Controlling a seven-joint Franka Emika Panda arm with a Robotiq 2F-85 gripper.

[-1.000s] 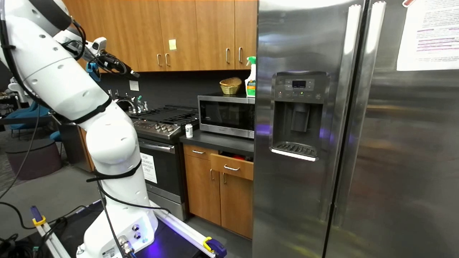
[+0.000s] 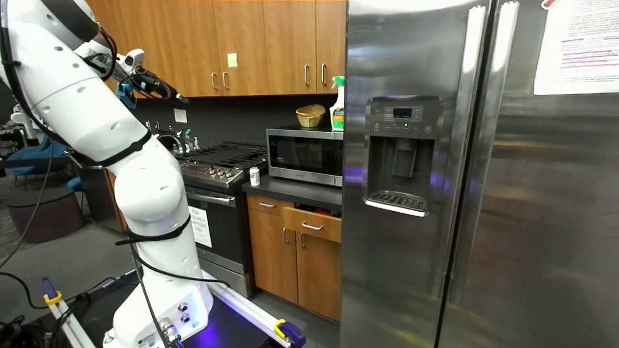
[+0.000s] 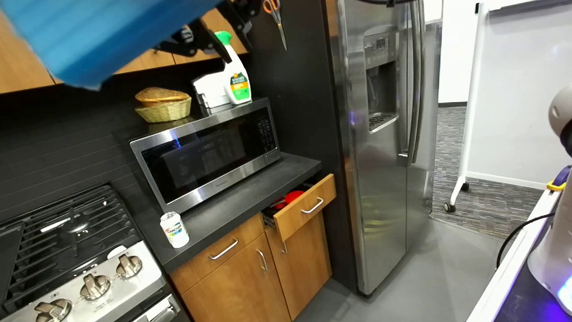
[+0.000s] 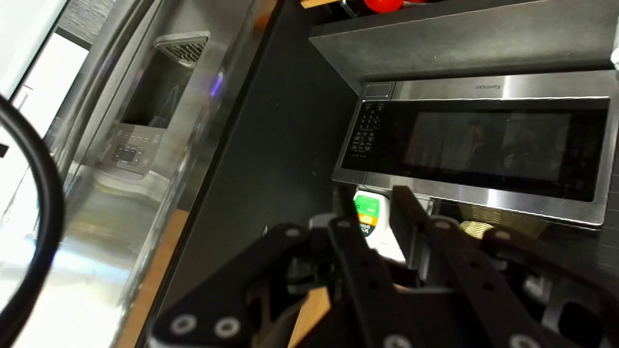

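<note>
My gripper is open, with nothing held between its fingers. Through the gap the wrist view shows the white spray bottle [image 4: 371, 211], which stands farther off on the microwave [image 4: 487, 142]. Exterior view 1 has the gripper [image 2: 183, 99] raised high above the stove, well away from the counter. Below the counter one drawer [image 3: 305, 206] is pulled partly out, with something red [image 3: 293, 197] inside. A white can [image 3: 174, 230] stands upright near the counter's stove-side edge.
Wicker baskets [image 3: 163, 111] sit on the microwave beside the bottle. The steel fridge [image 2: 400, 261] stands right of the counter, and scissors [image 3: 274, 13] hang on its dark side. Wooden cupboards [image 2: 255, 46] line the wall above. Left of the counter is the gas stove [image 3: 64, 236].
</note>
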